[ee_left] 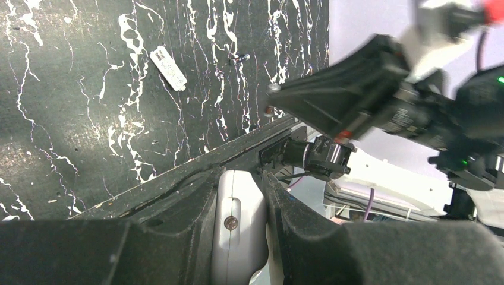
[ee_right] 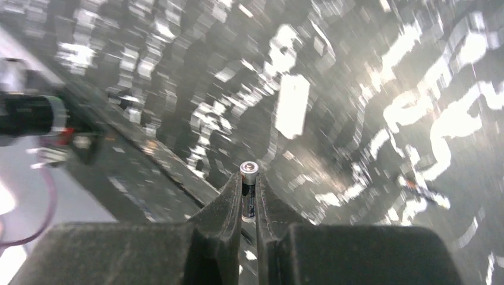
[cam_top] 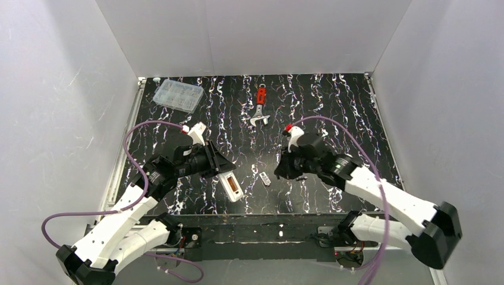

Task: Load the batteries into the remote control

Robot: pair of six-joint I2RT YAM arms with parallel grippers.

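My left gripper (cam_top: 221, 168) is shut on the white remote control (cam_top: 231, 187), whose open battery bay faces up in the top view. In the left wrist view the remote's rounded end (ee_left: 240, 199) sticks out from between the fingers. My right gripper is shut on a battery (ee_right: 249, 176), which stands upright between its fingertips, clear of the table. On the table lies the small white battery cover (cam_top: 265, 179), between the two grippers. A second battery (ee_left: 239, 59) lies on the table, beyond the cover in the left wrist view.
A red-handled wrench (cam_top: 260, 105) lies at the back middle, and a clear plastic case (cam_top: 178, 95) at the back left. The table's front edge (cam_top: 261, 215) runs close below the remote. Free room lies at the back right.
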